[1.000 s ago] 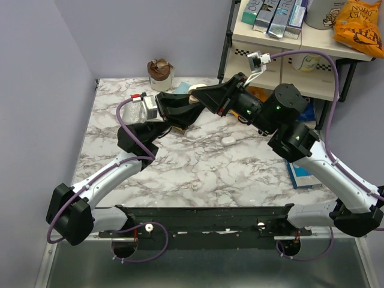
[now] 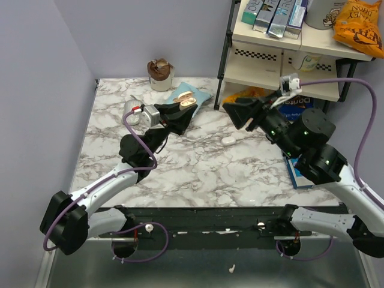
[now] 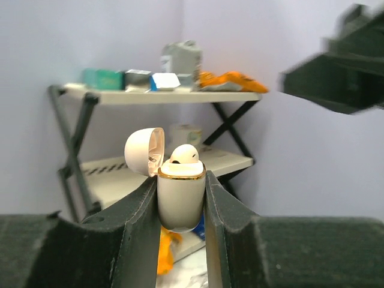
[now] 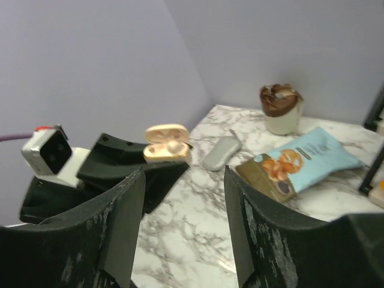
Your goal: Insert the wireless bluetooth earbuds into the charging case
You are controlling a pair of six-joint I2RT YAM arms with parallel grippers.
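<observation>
The off-white charging case is clamped upright between the fingers of my left gripper, held above the table. Its lid stands swung open to one side. A rounded white earbud pokes up out of the case; whether it is fully seated I cannot tell. In the right wrist view the open case appears beyond the right fingers. My right gripper is parted with nothing between its fingers, some way right of the case. A small white object lies on the table.
At the back right stands a shelf with boxes and an orange bag. A light-blue packet and a brown-topped tub are at the back of the table. The front middle of the marble table is bare.
My right gripper has pulled away to the right from the case, and its fingers are now apart. The left arm has shifted slightly left, still holding the case.
</observation>
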